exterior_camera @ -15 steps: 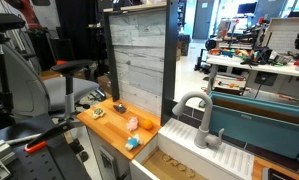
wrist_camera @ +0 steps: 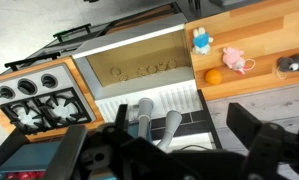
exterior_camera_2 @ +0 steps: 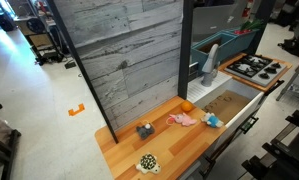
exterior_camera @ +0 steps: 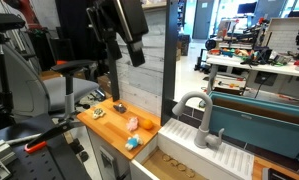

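High above the wooden counter (exterior_camera: pixel 109 129), my gripper (exterior_camera: pixel 126 76) hangs with its fingers spread, nothing visible between them. Looking down in the wrist view, the open gripper frames the grey faucet (wrist_camera: pixel 146 112), which is well below and apart from it. On the counter lie an orange ball (exterior_camera_2: pixel 187 106), a pink toy (exterior_camera_2: pixel 181 118), a blue-and-white toy (exterior_camera_2: pixel 212 119), a dark toy (exterior_camera_2: pixel 145 130) and a spotted cream toy (exterior_camera_2: pixel 148 163). The blue toy (wrist_camera: pixel 201 41) is closest to the sink basin.
The white-edged sink (wrist_camera: pixel 119 102) has a brown floor with several ring shapes. A stove (exterior_camera_2: pixel 254 69) stands beyond it. A grey wood-panel wall (exterior_camera_2: pixel 134 70) rises behind the toys, and a teal trough (exterior_camera: pixel 251 120) runs behind the sink.
My arm and gripper have come into exterior view 1 from the upper left, now over the counter's left side. The toys and the faucet have not moved.
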